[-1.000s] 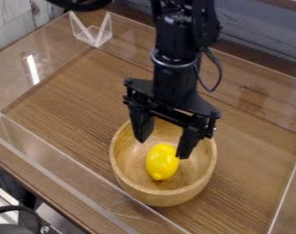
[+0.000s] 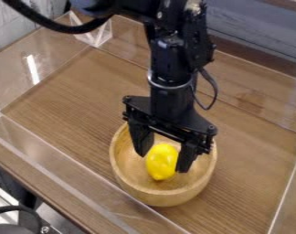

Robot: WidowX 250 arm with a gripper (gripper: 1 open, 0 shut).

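Observation:
A yellow oval object [image 2: 162, 163] lies inside a round wooden bowl [image 2: 129, 179] in the lower middle of the camera view. My black gripper [image 2: 163, 146] hangs over the bowl with its fingers spread open, just above and around the top of the yellow object. Whether the fingertips touch it cannot be told.
The wooden table [image 2: 65, 110] is clear to the left and right of the bowl. Clear plastic edging runs along its sides. A dark cable arches at the top left, and more dark parts sit off the table at the lower left.
My gripper has come down slightly toward the yellow object and now covers more of its top. The bowl and the object stay where they were.

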